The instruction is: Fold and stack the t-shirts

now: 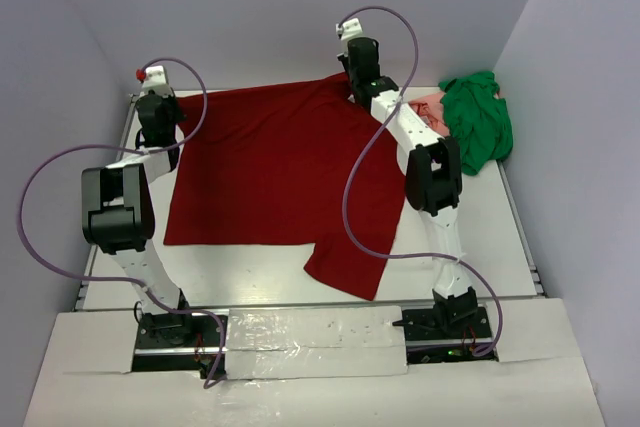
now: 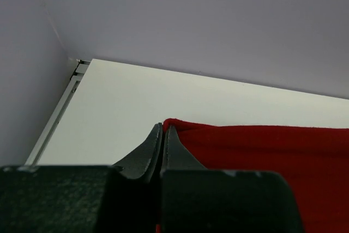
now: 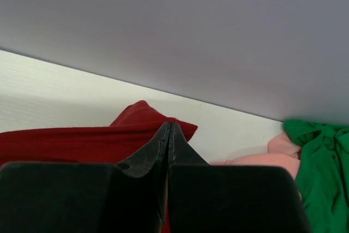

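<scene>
A red T-shirt (image 1: 270,187) is spread over the table, one sleeve pointing toward the front. My left gripper (image 1: 172,105) is at its back-left corner; in the left wrist view, the fingertips (image 2: 172,137) look close together at the red hem. My right gripper (image 1: 347,75) is at the back-right part of the shirt; in the right wrist view, its fingertips (image 3: 173,140) appear close together at a raised red edge. Whether either finger is parted around the cloth is unclear.
A green cloth (image 1: 475,117) and a pink cloth (image 1: 428,107) lie at the back right. White table (image 1: 470,247) is bare at the front right and along the front edge. Grey walls border the back and sides.
</scene>
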